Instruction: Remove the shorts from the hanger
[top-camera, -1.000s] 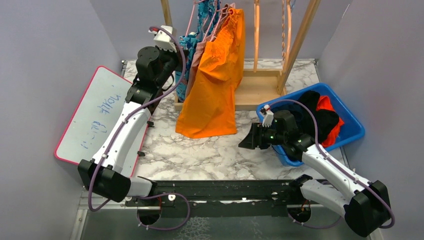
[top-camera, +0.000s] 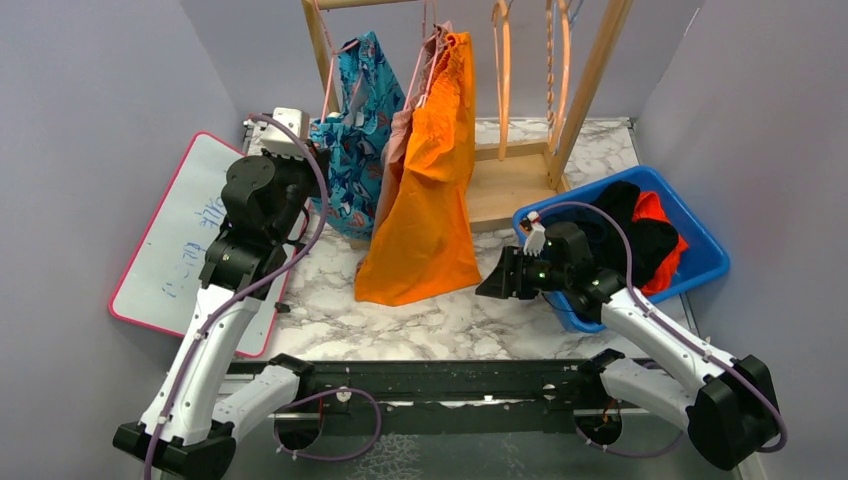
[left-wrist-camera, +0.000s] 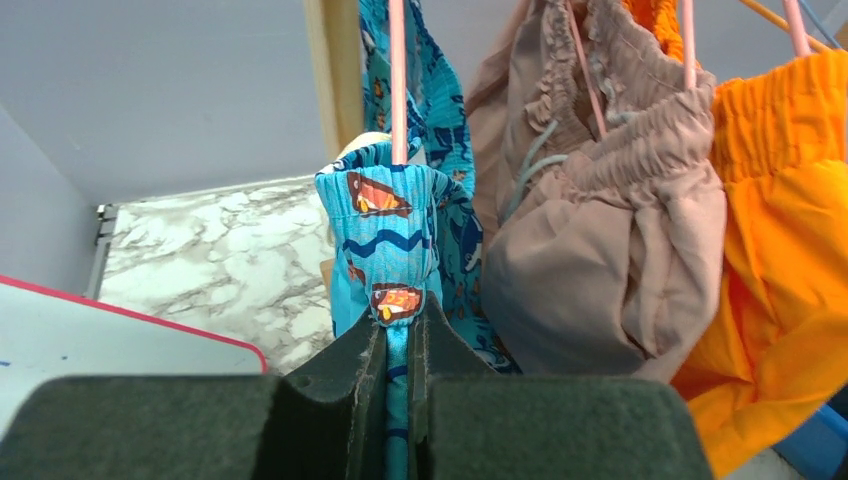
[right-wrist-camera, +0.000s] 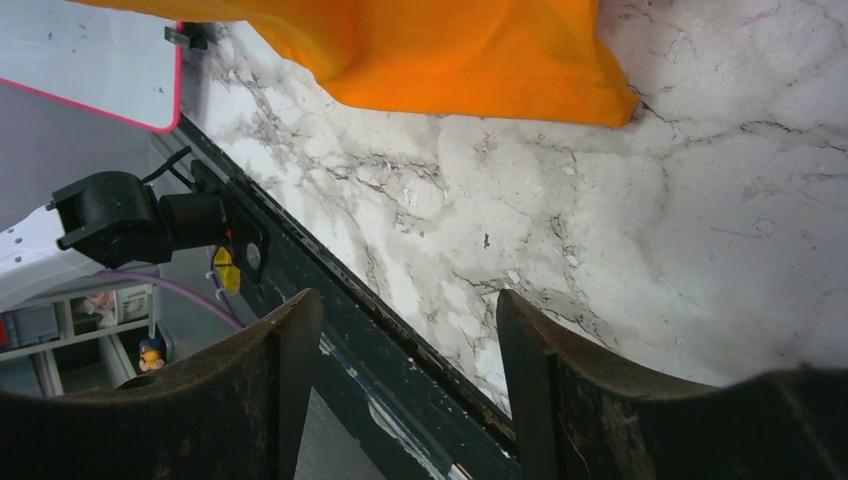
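Note:
Blue patterned shorts (top-camera: 352, 165) hang at the left end of the wooden rack, a pink hanger (left-wrist-camera: 398, 90) still inside their waist. In the left wrist view my left gripper is shut on the bunched cloth of these shorts (left-wrist-camera: 390, 235), just below the waistband. Beside them hang beige-pink shorts (left-wrist-camera: 610, 240) and orange shorts (top-camera: 425, 190), each on a pink hanger. My right gripper is partly open over the table, with bare marble and no cloth between its fingers; it stands right of the orange shorts' lower hem (right-wrist-camera: 490, 95).
A blue bin (top-camera: 715, 245) with black and red clothes stands at the right, beside my right arm. Empty wooden hangers (top-camera: 504, 80) hang at the rack's right. A whiteboard (top-camera: 190, 245) lies at the left. The front table strip (top-camera: 400, 335) is clear.
My left gripper has moved left and forward, drawing the blue shorts and their hanger leftward. The orange shorts' hem has swung toward the front. My right arm looks nearly still.

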